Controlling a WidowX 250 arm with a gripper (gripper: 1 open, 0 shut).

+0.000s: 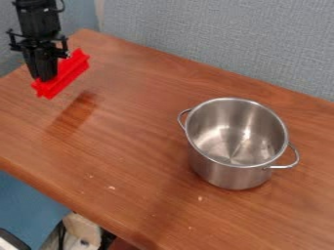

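My black gripper [47,64] is at the upper left, shut on a red block-like object [65,76], which hangs a little above the wooden table [156,88], its shadow falling below it. The fingertips are partly hidden by the red object.
A large steel pot [237,146] with two side handles stands empty on the right half of the table. Grey padded wall runs along the back. The middle of the table is clear. The table's front left edge drops to a blue floor with some clutter.
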